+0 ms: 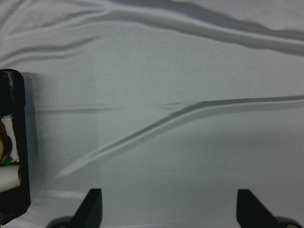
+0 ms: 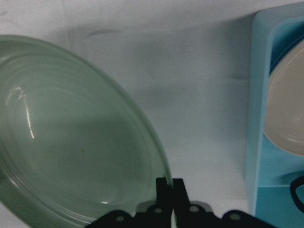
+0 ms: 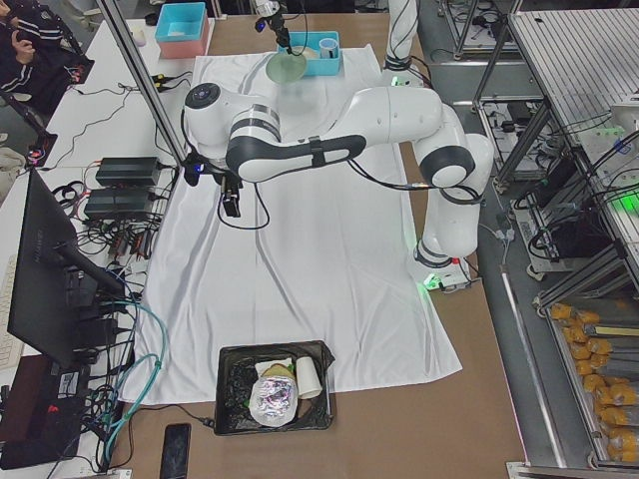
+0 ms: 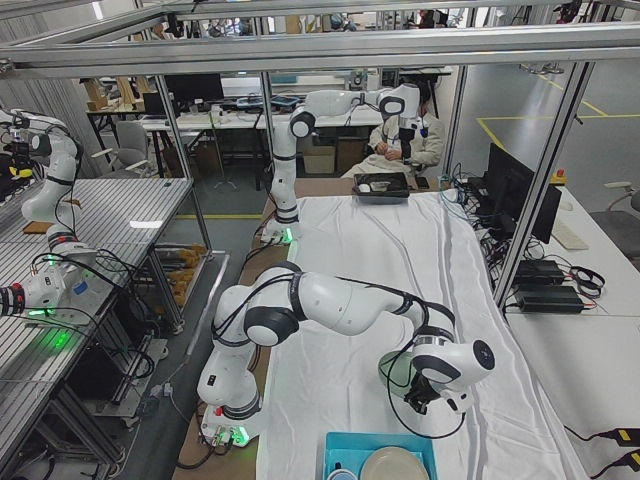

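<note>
A pale green plate is gripped at its rim by my right gripper, shut on it, just beside the blue bin, which holds a beige plate and, in the camera left view, a cup. My left gripper is open over the white cloth, with nothing between its fingers. A black tray lies at the left edge of its view; the camera left view shows a foil-covered round item and a white roll in it.
A monitor, power units and cables crowd the table along the left side in the camera left view. The middle of the cloth is clear. A metal rack table stands to the right, across a gap.
</note>
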